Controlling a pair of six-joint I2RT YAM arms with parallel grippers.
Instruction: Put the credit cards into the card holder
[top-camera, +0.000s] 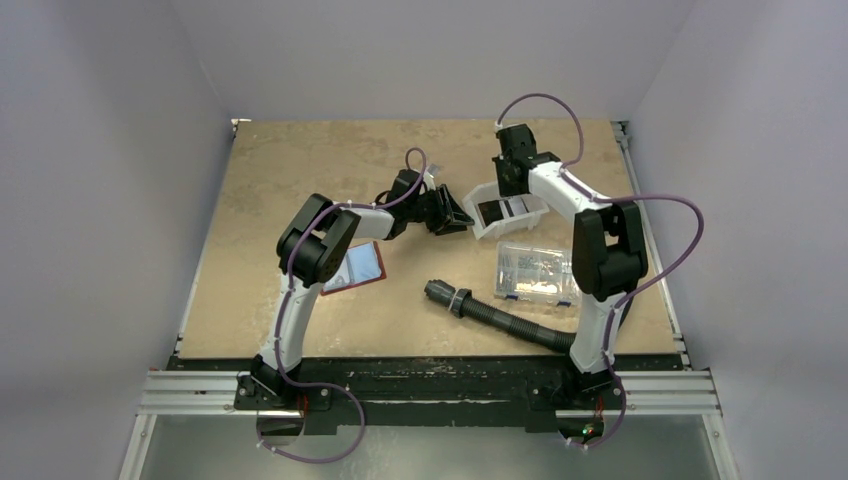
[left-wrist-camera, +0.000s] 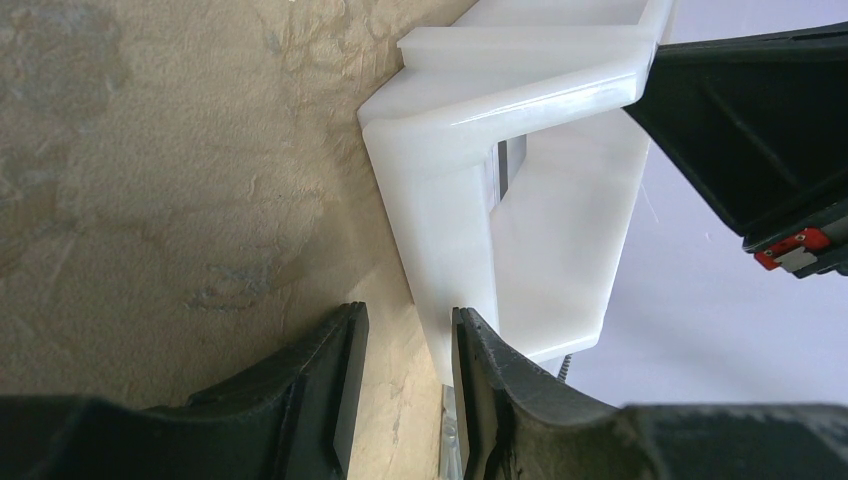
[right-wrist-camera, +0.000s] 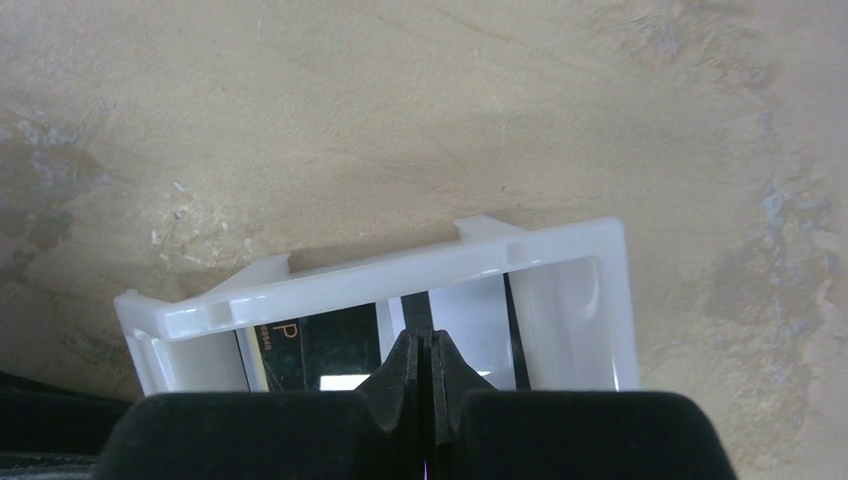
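Note:
A black card (right-wrist-camera: 340, 345) with orange lettering and a pale card (right-wrist-camera: 470, 315) lie in the white bin (right-wrist-camera: 400, 280) in the right wrist view. Over the bin, my right gripper is shut, fingertips together and nothing between them; the cards are outside its fingers. Open, my left gripper is beside the bin's near-left corner, which shows past its right finger. A flat red-edged item with pale blue panels (top-camera: 365, 262), perhaps the card holder, lies on the table below the left arm, partly covered.
A clear compartment box (top-camera: 537, 272) sits in front of the bin. A black ribbed hose (top-camera: 500, 320) lies along the front. A small pale piece (top-camera: 433, 169) lies behind the left gripper. The table's far left is clear.

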